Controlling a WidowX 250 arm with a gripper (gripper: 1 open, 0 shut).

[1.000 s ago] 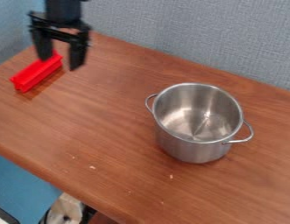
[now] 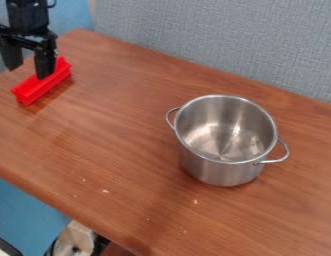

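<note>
At the upper left, my black gripper [image 2: 28,62] stands open just over a red bar [image 2: 34,88] lying on the wooden table. Its fingers reach down beside the bar's far part; whether they touch it cannot be told. A steel pot [image 2: 224,135] with two side handles stands empty at the right.
The middle of the wooden table [image 2: 114,140] is clear. A grey textured wall [image 2: 221,40] runs along the back. The table's edge runs diagonally at the lower left.
My gripper has moved left, over the red bar. The bar and pot look unchanged.
</note>
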